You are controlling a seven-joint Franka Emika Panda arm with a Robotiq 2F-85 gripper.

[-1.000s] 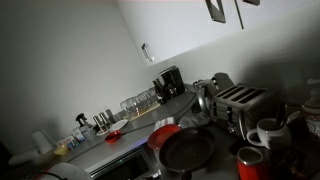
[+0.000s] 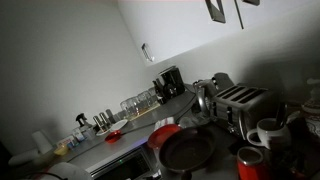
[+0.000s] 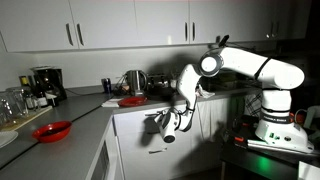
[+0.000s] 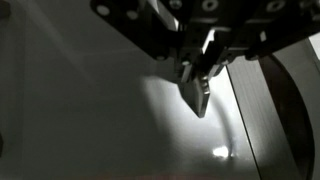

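Observation:
My gripper shows at the top middle of the wrist view, its fingers close together over a smooth grey surface (image 4: 90, 105). What lies between the fingers is not clear from this angle. In exterior view 2 the white arm (image 3: 210, 62) bends down to the left, and its wrist (image 3: 170, 125) is low, in front of the white cabinet fronts (image 3: 128, 150) below the counter. The fingertips are too small and dark there to tell what they touch.
On the counter are a black pan (image 2: 187, 149), a toaster (image 2: 240, 105), a white mug (image 2: 270, 133) and a red cup (image 2: 251, 163). A red bowl (image 3: 51, 131) sits on the left counter. Dark floor (image 3: 215, 168) lies before the cabinets.

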